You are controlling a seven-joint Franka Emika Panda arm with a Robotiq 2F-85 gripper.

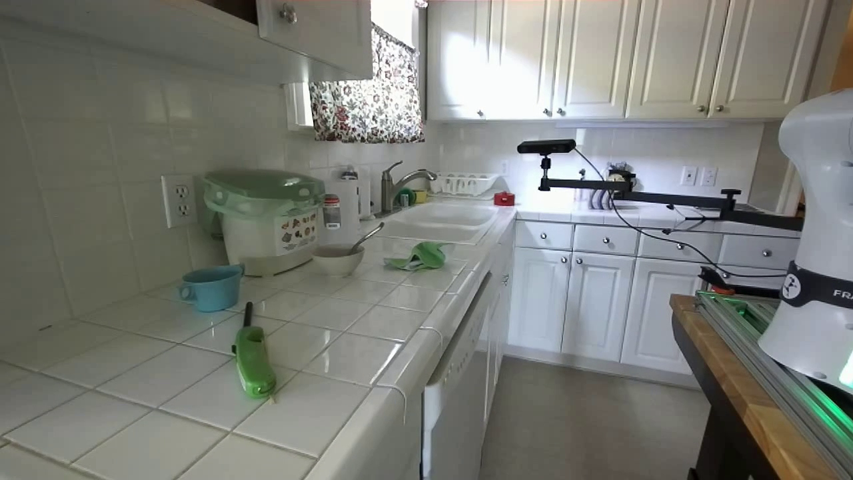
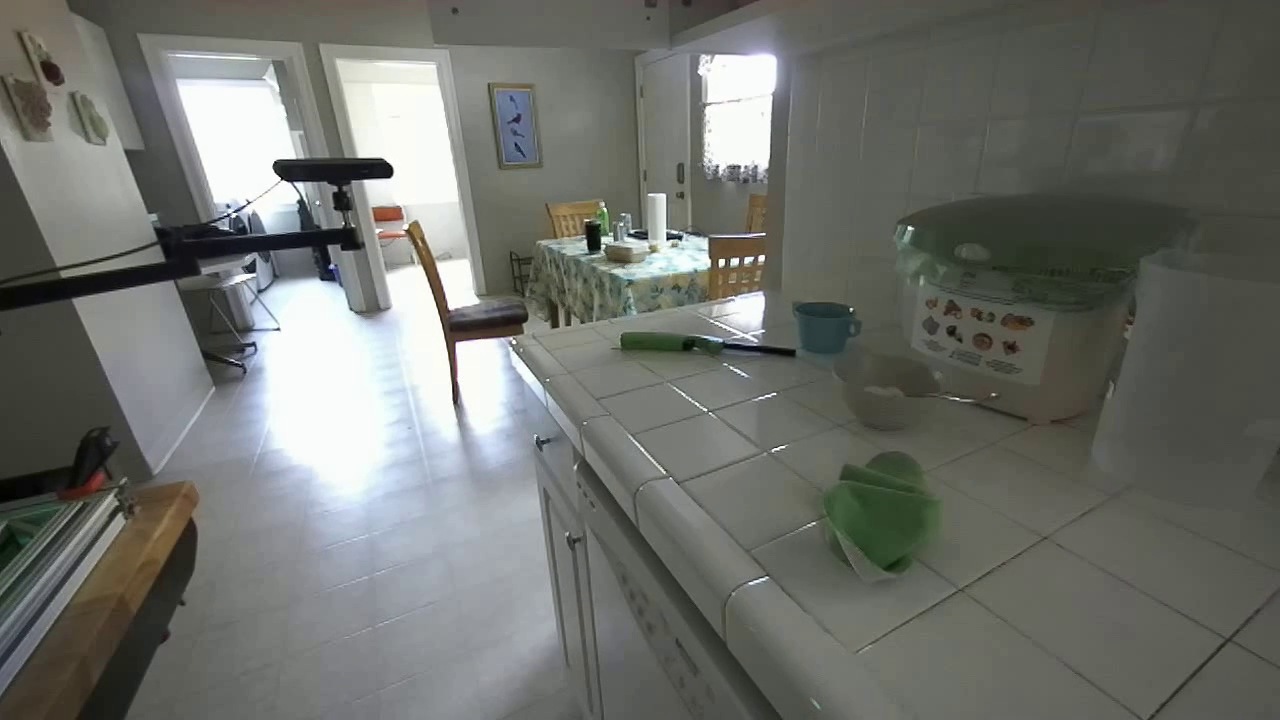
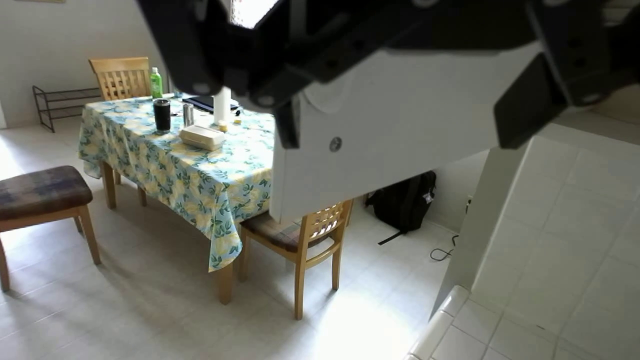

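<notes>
In the wrist view my gripper is open, its two dark fingers point(image 3: 529, 99) wide apart. A white panel with a small round knob point(image 3: 336, 144) fills the space beyond and between them, probably a cabinet door; whether it touches a finger I cannot tell. Neither exterior view shows the gripper. In exterior view 1 a white upper cabinet door point(image 1: 320, 36) with a knob hangs at the top left, beside a dark opening. On the tiled counter lie a green lighter point(image 1: 254, 364), a blue cup point(image 1: 212, 288), a bowl with a spoon point(image 1: 336, 261) and a green cloth point(image 1: 428, 256).
A green-lidded bin point(image 1: 268, 224) stands against the tiled wall. The sink point(image 1: 436, 223) is beyond it. A camera arm point(image 1: 592, 185) reaches over the floor from the right. Below the panel in the wrist view are a dining table point(image 3: 168, 162) and chairs.
</notes>
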